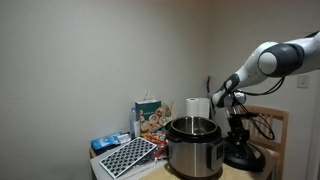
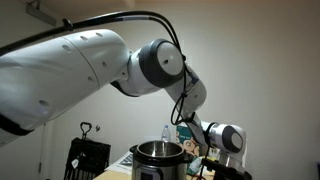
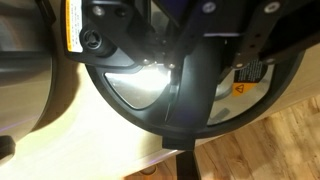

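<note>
A round lid (image 1: 243, 163) with a black rim lies at the table's right end, beside the open pressure cooker pot (image 1: 195, 147). My gripper (image 1: 237, 142) is down at the lid from above. In the wrist view the lid (image 3: 140, 92) shows a silver top, and a wide black handle (image 3: 196, 105) runs across it. My gripper is shut on that handle. The dark fingers and handle blend together, so the exact contact is hard to make out. Part of the pot (image 3: 22, 85) shows at the left edge, apart from the lid.
A perforated tray (image 1: 126, 157), a blue box (image 1: 108, 143) and a patterned bag (image 1: 148, 112) stand left of the pot. A paper towel roll (image 1: 196, 107) is behind it. A wooden chair (image 1: 274, 115) stands close behind the arm. Wood floor (image 3: 270, 145) lies past the table edge.
</note>
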